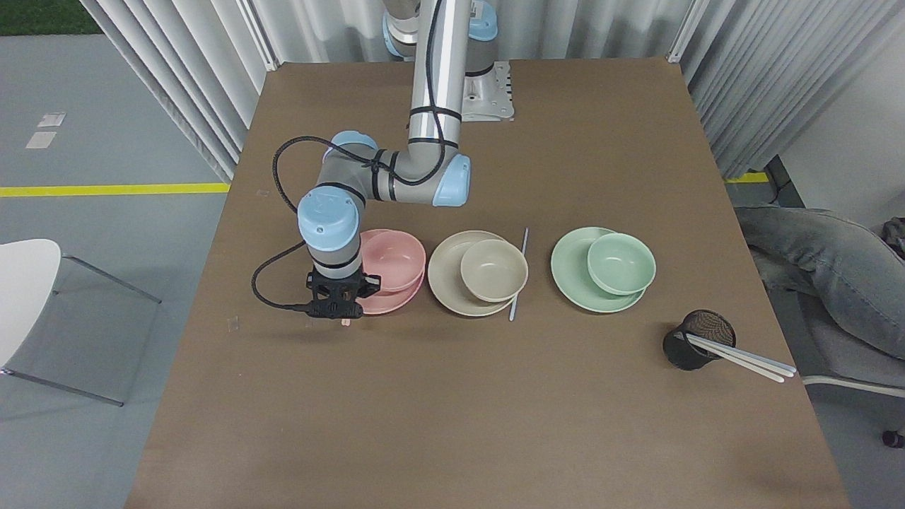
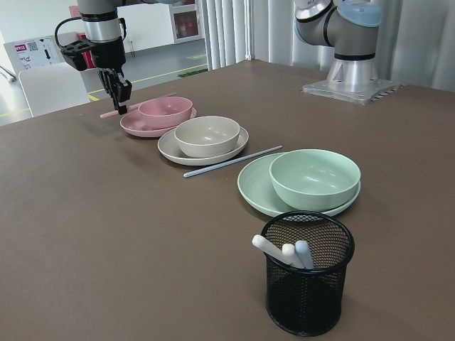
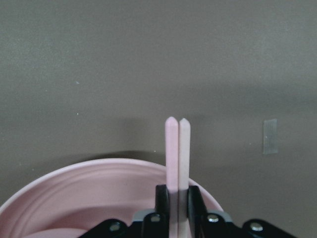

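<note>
My gripper [image 1: 341,305] is over the left edge of the pink plate [image 2: 135,125], which holds a pink bowl [image 1: 396,254]. In the wrist view two chopstick-like sticks, one pink [image 3: 171,158] and one paler [image 3: 184,153], stand side by side between the black fingertips; my gripper is shut on them. The pink rim [image 3: 99,166] lies below them. In the left view a pink stick shows beside the plate, partly hidden behind the gripper.
To the right stand a beige plate and bowl [image 1: 493,270], a light blue chopstick [image 1: 517,280], a green plate and bowl [image 1: 621,264], and a black mesh cup [image 1: 691,348] holding several chopsticks. The table's front half is clear.
</note>
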